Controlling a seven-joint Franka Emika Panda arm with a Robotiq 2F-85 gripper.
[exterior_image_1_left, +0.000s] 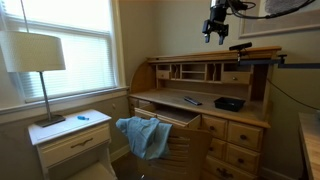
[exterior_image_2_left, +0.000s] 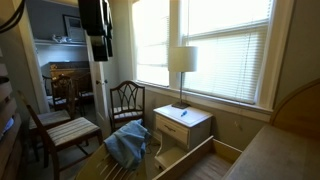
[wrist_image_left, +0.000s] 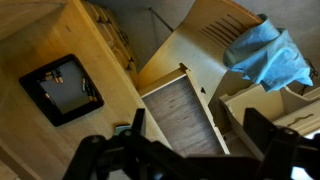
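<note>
My gripper (exterior_image_1_left: 214, 39) hangs high above the roll-top desk, its fingers apart and empty. In the wrist view the open gripper looks down past the desk's front edge. Below it is an open drawer (wrist_image_left: 185, 115) that looks empty. A blue cloth (exterior_image_1_left: 145, 137) is draped over the back of a wooden chair (exterior_image_1_left: 185, 155) in front of the desk; the same cloth (wrist_image_left: 268, 55) shows at the upper right from the wrist. On the desktop stands a black tray (wrist_image_left: 48, 108) with several small items inside.
A dark, slim object (exterior_image_1_left: 193, 100) lies on the desktop left of the tray. At the left stands a white nightstand (exterior_image_1_left: 75, 146) with a lamp (exterior_image_1_left: 38, 60) and a small blue item (exterior_image_1_left: 83, 118). Another chair (exterior_image_2_left: 128, 98) stands by the window. Air around the gripper is clear.
</note>
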